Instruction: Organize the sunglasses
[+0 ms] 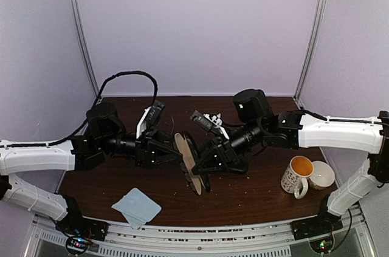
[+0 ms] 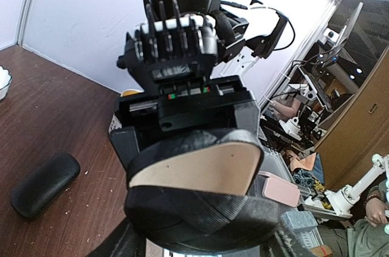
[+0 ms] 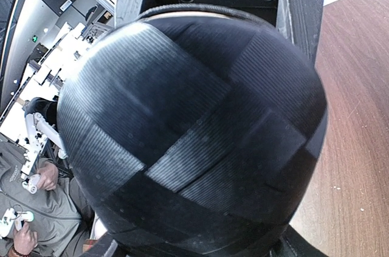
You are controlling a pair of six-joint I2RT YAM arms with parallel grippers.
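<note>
A black checkered case (image 1: 186, 160) with a beige inner surface is held upright between my two grippers at the centre. My left gripper (image 1: 173, 154) is shut on it; in the left wrist view the case (image 2: 200, 220) shows its beige inside. My right gripper (image 1: 203, 166) is at its other side; its fingertips are hidden behind the case (image 3: 191, 123) in the right wrist view, so its state is unclear. A black oblong case (image 2: 45, 184) lies on the table.
A light blue cloth (image 1: 137, 206) lies front left on the table (image 1: 121, 184). A patterned mug (image 1: 292, 179) and a white bowl (image 1: 323, 172) stand at the right. The table's front middle is clear.
</note>
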